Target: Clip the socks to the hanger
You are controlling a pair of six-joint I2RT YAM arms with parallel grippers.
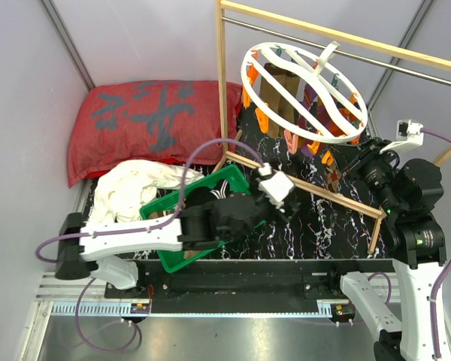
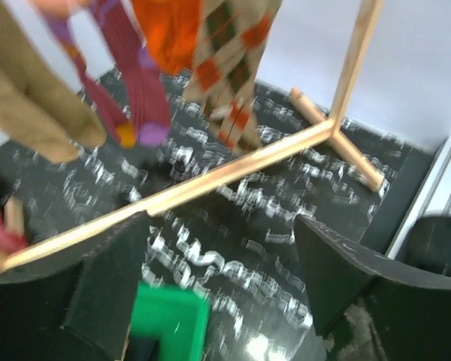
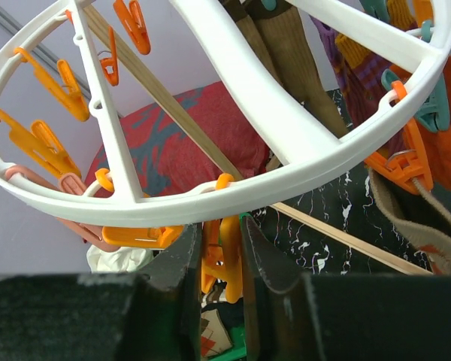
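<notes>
The round white hanger (image 1: 353, 139) hangs from the rail, with orange, pink and green clips round its rim. Olive socks (image 3: 308, 56), purple striped socks (image 2: 146, 98), an orange sock (image 2: 165, 34) and an argyle sock (image 2: 229, 68) hang below it. My right gripper is shut on an orange clip (image 3: 231, 259) under the near rim; no sock shows in that clip. My left gripper stands open and empty, below and apart from the socks. The green basket (image 1: 169, 259) holds dark socks, partly covered by my left arm.
A wooden stand (image 1: 316, 189) crosses the black marbled surface beneath the hanger. A red cushion (image 1: 154, 124) and a white cloth (image 1: 135, 188) lie at the left. Open floor shows between the basket and the stand's bar.
</notes>
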